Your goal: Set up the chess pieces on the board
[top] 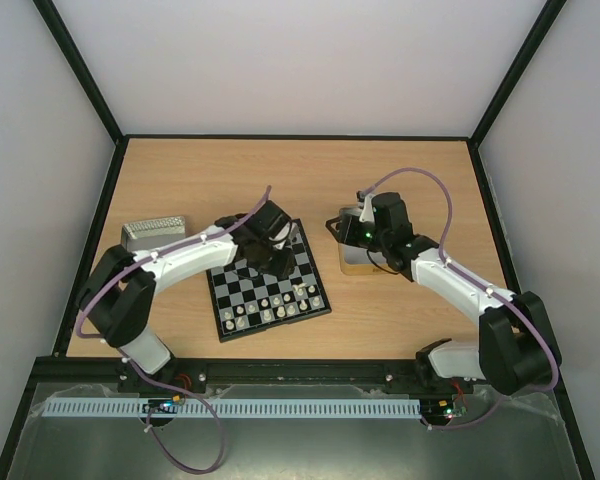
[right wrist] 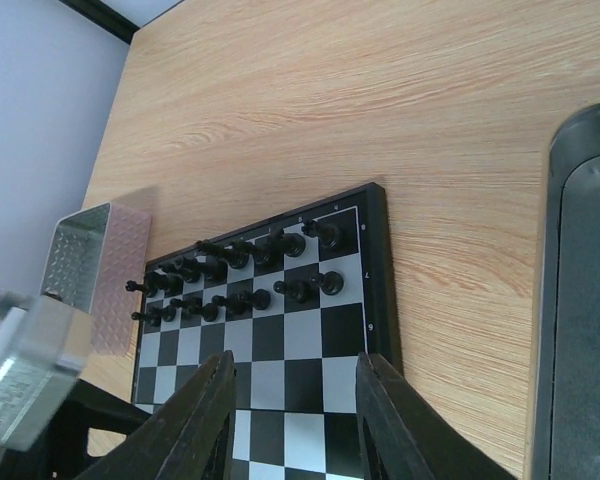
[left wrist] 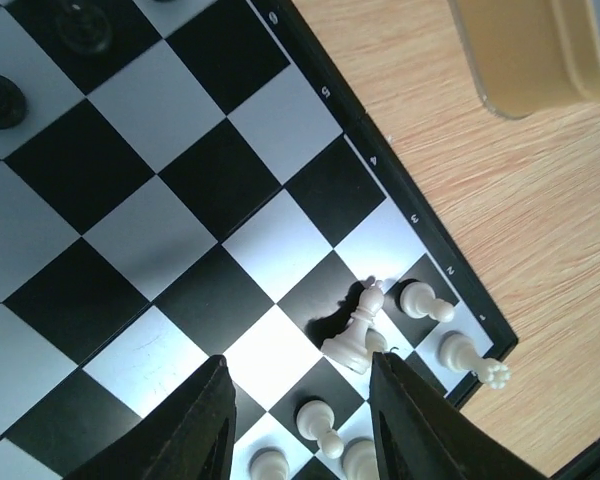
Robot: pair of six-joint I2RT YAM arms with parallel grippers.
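The chessboard [top: 230,300] holds white pieces along its near side and black pieces on its far side, seen in the right wrist view [right wrist: 328,235]. A white piece [left wrist: 352,335] lies tipped over among the white ones near the board's right edge. My left gripper [top: 278,262] hangs over the board; its fingers in the left wrist view [left wrist: 295,420] stand apart above the white pieces, nothing seen between them. My right gripper [top: 341,228] is over the left edge of the bin at right, its fingers [right wrist: 385,430] apart and empty.
A tan bin [top: 365,268] with a grey inside sits right of the board. A pink-grey container [top: 152,228] stands at the left. The wood table [top: 420,170] is clear at the back and front right.
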